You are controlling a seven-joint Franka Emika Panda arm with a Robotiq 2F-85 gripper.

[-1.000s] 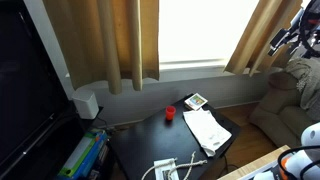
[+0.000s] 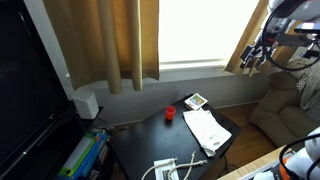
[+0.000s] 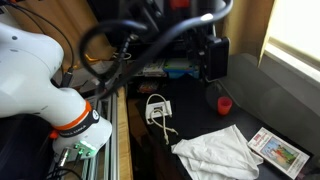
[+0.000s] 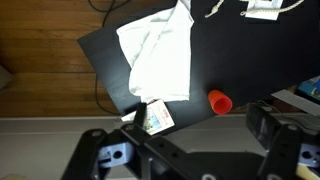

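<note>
Above the black table (image 2: 140, 138), at the upper right in exterior view 1, my gripper (image 2: 256, 64) hangs open. Its fingers stand wide apart along the bottom of the wrist view, with nothing held between them. Well below is a red cup (image 4: 219, 101), upright on the table, closer to the right finger in that view. A crumpled white cloth (image 4: 160, 58) lies spread beside it. The flat picture card (image 4: 150, 117) rests at the table's edge by the cloth. None of these touches the gripper.
A white box with a cord (image 3: 156, 110) lies on the table, away from the card. Bright boxes or books (image 2: 78, 153) are stacked at the left in exterior view 1. Curtains (image 2: 125, 40) and a window wall rise behind the table. Bare dark tabletop surrounds the cup.
In exterior view 1 my gripper has come left and slightly down from the upper right edge. The cup, cloth, card and white box have stayed where they were.
</note>
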